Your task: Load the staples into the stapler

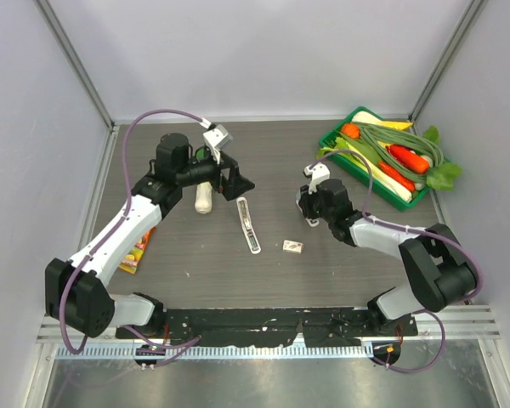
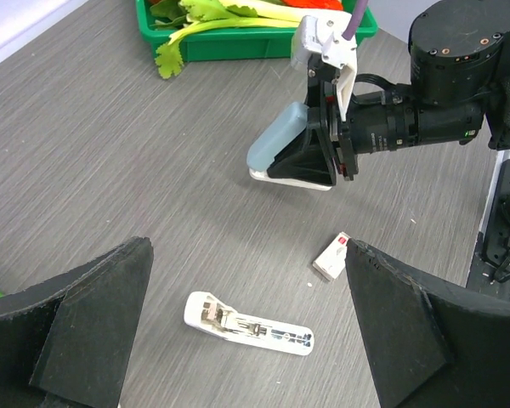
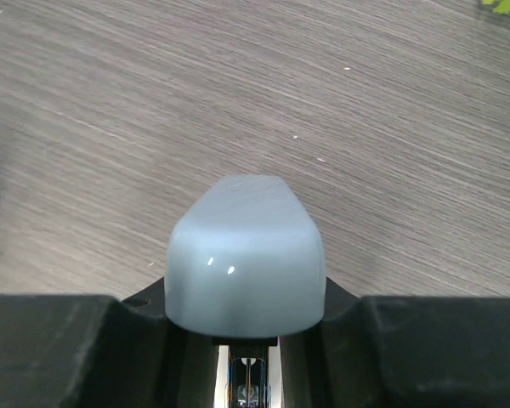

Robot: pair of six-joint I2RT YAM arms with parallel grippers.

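Light blue on top and white below, the stapler (image 2: 278, 136) is held in my right gripper (image 1: 305, 202), which is shut on it. Its blue part tilts up from the white base in the left wrist view. In the right wrist view the rounded blue end (image 3: 246, 255) faces the camera, with a strip of metal showing beneath it between the fingers. My left gripper (image 1: 245, 187) hangs open over the table, nothing between its fingers. A small pale box (image 1: 292, 246), apparently of staples, lies flat nearer the front.
A long white piece with metal parts (image 1: 248, 225) lies between the two grippers. The green basket of vegetables (image 1: 399, 204) stands at the back right. An orange packet (image 1: 135, 255) and a pale vegetable (image 1: 203, 198) lie left. The front middle is clear.
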